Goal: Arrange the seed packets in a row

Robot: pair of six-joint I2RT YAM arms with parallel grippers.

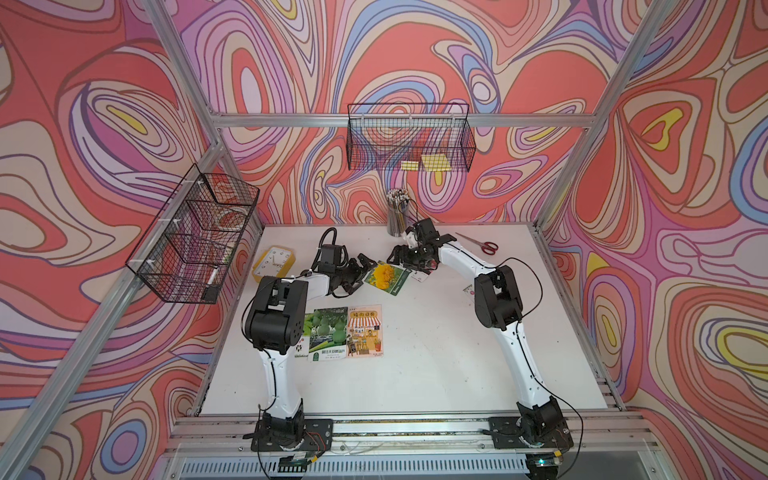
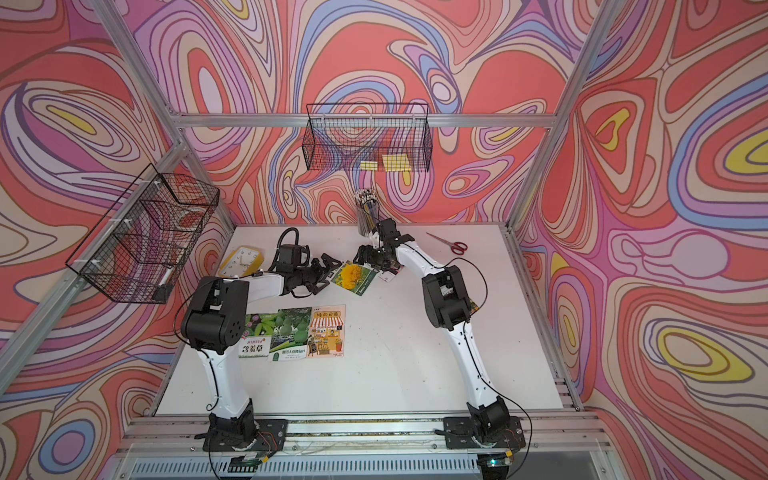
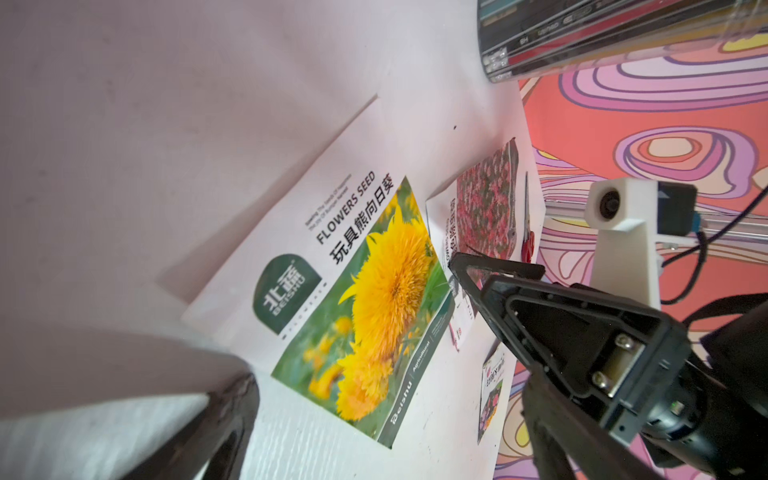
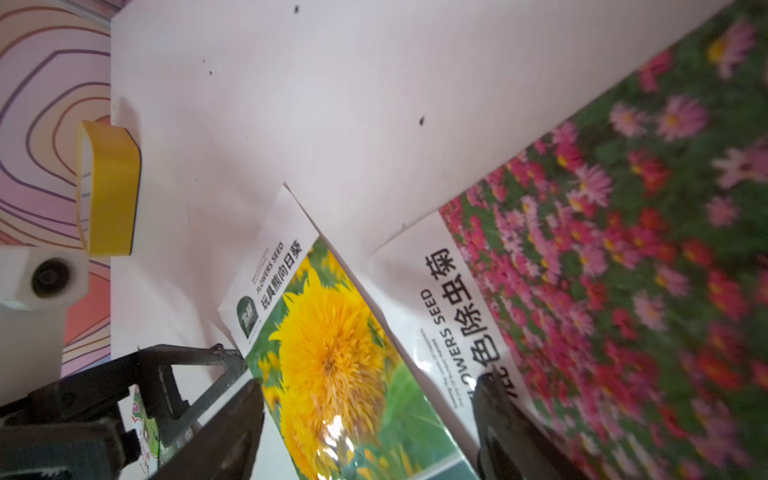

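The sunflower seed packet [image 1: 385, 277] lies tilted between my grippers, most of its face showing in the left wrist view [image 3: 392, 296]. A pink-flower packet [image 4: 608, 264] lies beside it, mostly under my right gripper [image 1: 409, 261] in the top left view. That gripper is open above the two packets, its fingers [image 4: 240, 428] apart. My left gripper [image 1: 365, 274] is open too, at the sunflower packet's left side. At the front left, a mimosa packet [image 2: 254, 344], a green packet [image 2: 289, 332] and an orange shop-front packet [image 2: 326, 329] stand in a row. Another packet [image 3: 492, 392] is largely hidden by the right arm.
A yellow clock [image 1: 273, 264] lies at the back left, a pencil holder [image 1: 397, 216] stands at the back, and scissors [image 1: 486, 247] lie at the back right. The table's front middle and right are bare.
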